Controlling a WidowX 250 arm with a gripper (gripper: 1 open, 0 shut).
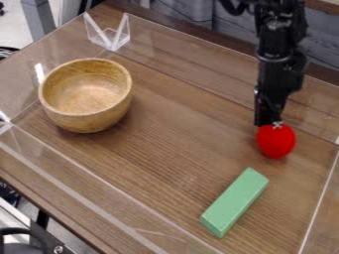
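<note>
My black gripper (272, 117) hangs at the right of the view, shut, its tips just behind and touching or nearly touching a round red object (276, 141). The contact point is too small to tell clearly. The red object rests on the wooden table (172, 169).
A light wooden bowl (85, 94) stands at the left. A green block (235, 201) lies at the front right. A small clear rack-like item (109, 32) is at the back left. The middle of the table is clear.
</note>
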